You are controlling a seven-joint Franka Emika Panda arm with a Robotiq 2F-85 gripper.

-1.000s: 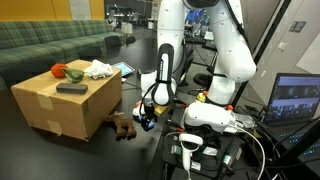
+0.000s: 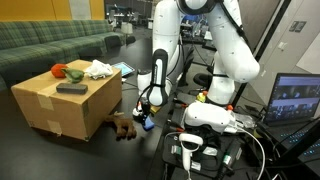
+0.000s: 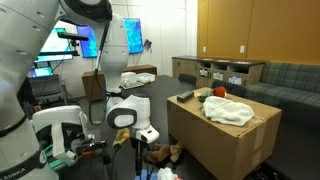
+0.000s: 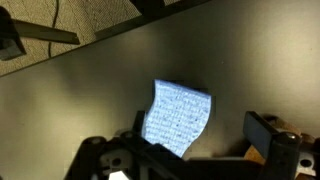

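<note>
A pale blue cloth-like piece [image 4: 178, 115] lies on the dark floor, centred below my gripper in the wrist view. The fingers stand wide apart, one on either side of it, with nothing held between them. In exterior view 1 the gripper [image 2: 143, 112] points down, low over the blue piece [image 2: 149, 124]. Whether the fingertips touch the floor cannot be told.
Left of the gripper lie brown soft items [image 2: 124, 128], beside a cardboard box [image 2: 62, 108]. On the box are a white cloth [image 2: 98, 69], a dark object [image 2: 72, 88] and small red and green items. A laptop [image 2: 295, 99] stands at right.
The gripper has shifted only slightly over the blue piece. The box, the brown items and the things on the box have stayed where they were.
</note>
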